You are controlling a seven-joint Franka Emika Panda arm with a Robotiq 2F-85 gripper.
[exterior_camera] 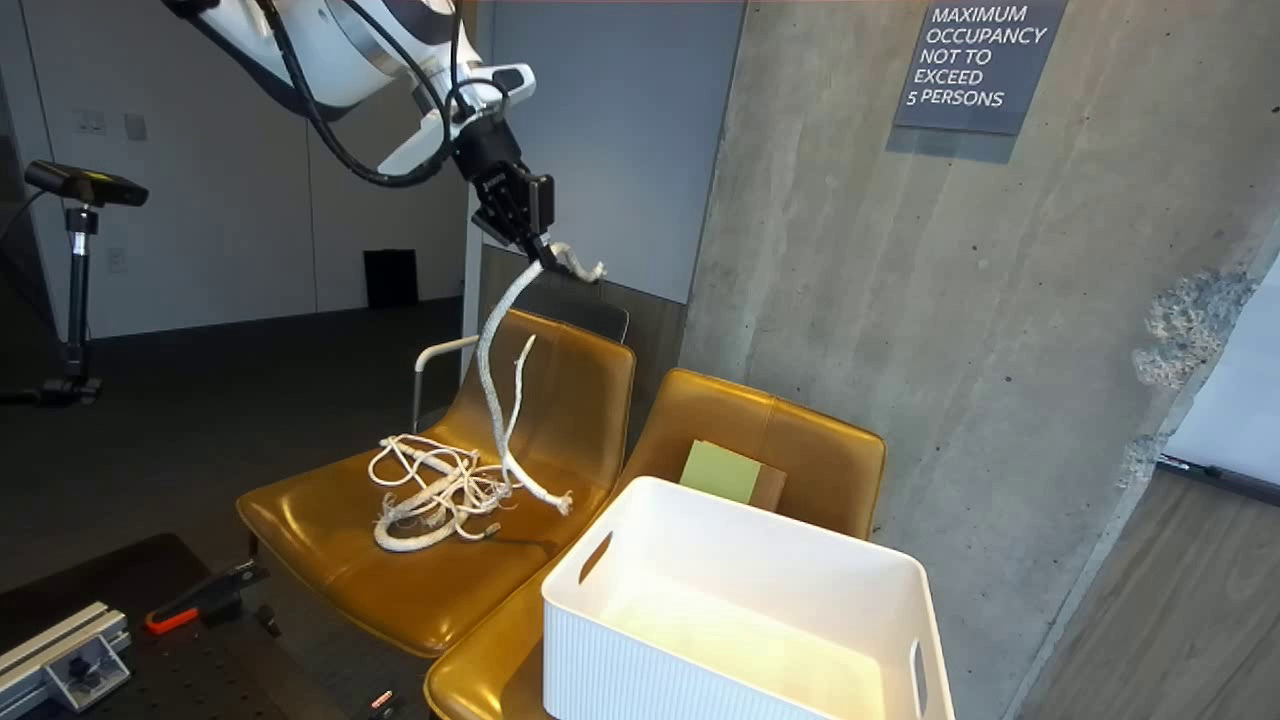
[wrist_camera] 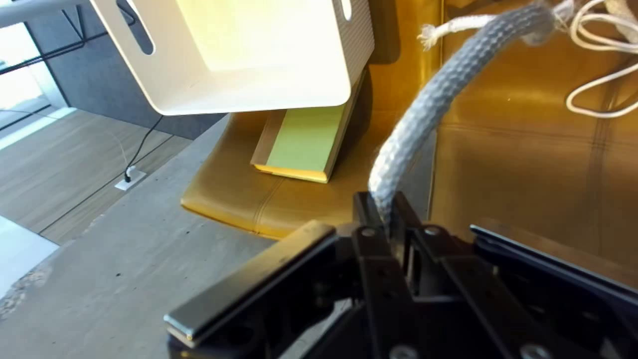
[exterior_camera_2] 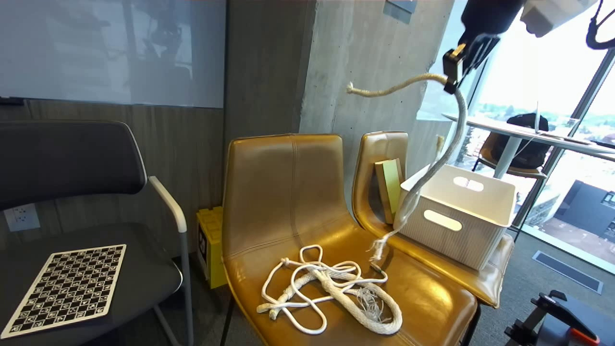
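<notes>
High above the left tan chair, my gripper [exterior_camera: 546,258] is shut on a thick grey-white rope [exterior_camera: 489,360]. In exterior view 2 a short end of this rope [exterior_camera_2: 398,87] sticks out to one side of the fingers, while the longer part hangs down past the white bin. The wrist view shows the rope [wrist_camera: 418,119] pinched between both fingertips. A tangled pile of white cords [exterior_camera: 438,486] lies on the chair seat; whether the hanging rope is tied to it I cannot tell.
A white bin [exterior_camera: 624,654], open at the top and empty, stands on the right tan chair [exterior_camera: 828,462]. Behind it a green and brown block [exterior_camera: 726,472] leans on the backrest. A dark chair [exterior_camera_2: 69,164] holds a patterned board [exterior_camera_2: 66,288]. A concrete wall rises behind.
</notes>
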